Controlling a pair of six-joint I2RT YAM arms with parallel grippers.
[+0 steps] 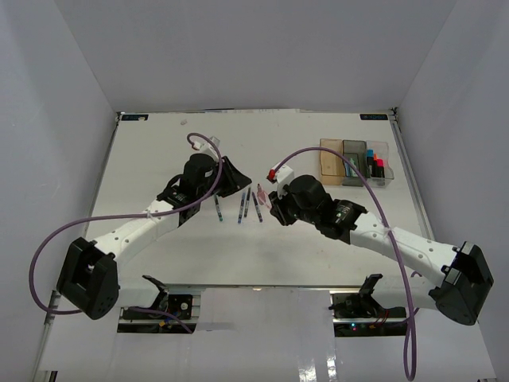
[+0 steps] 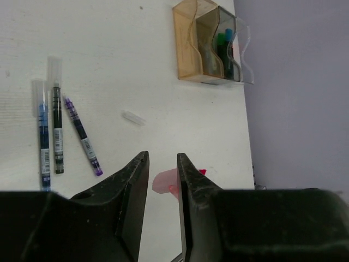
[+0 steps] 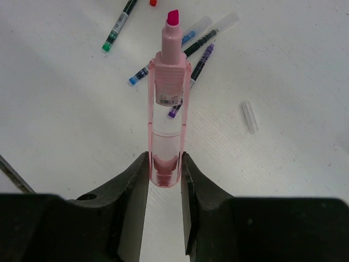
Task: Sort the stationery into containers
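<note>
My right gripper is shut on a pink highlighter (image 3: 169,82) with a clear pink body, held upright in the right wrist view. My left gripper hangs left of it, above several pens, its fingers slightly apart; whether it holds anything I cannot see. On the table lie a blue pen (image 2: 44,142), a black pen (image 2: 58,125), a purple pen (image 2: 82,136), a green pen (image 3: 117,30) and a small clear piece (image 2: 133,118). At the right stands a divided organiser (image 1: 332,159) with pens in its compartments.
The white table (image 1: 262,255) is clear at the front and back, around the pens. Grey walls (image 1: 453,103) border it. A dark rod (image 3: 13,174) shows at the left edge of the right wrist view.
</note>
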